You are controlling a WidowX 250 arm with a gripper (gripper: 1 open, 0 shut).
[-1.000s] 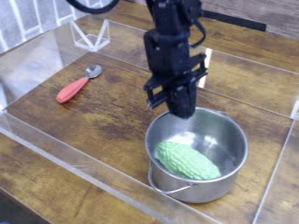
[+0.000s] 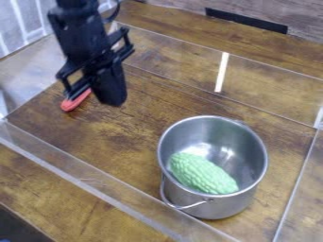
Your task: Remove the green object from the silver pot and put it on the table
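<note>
A silver pot (image 2: pixel 177 142) with a wire handle stands at the lower right of the table. Inside it lies the green bumpy object (image 2: pixel 202 174), tilted against the bottom and near wall. Well up and to the left of the pot, my black gripper (image 2: pixel 98 93) hangs above the table, shut with nothing held. The green object is clear of its fingers. Part of the red-handled spoon (image 2: pixel 75 100) shows behind the gripper; its metal end is hidden.
Bare brown wood of the table (image 2: pixel 145 123) lies between the gripper and the pot. A clear raised edge (image 2: pixel 94 180) runs along the near left side. A black item (image 2: pixel 246 21) rests at the far edge.
My gripper has swung left, from above the pot's far rim to over the red-handled spoon, partly covering it. The pot and the green object have stayed where they were.
</note>
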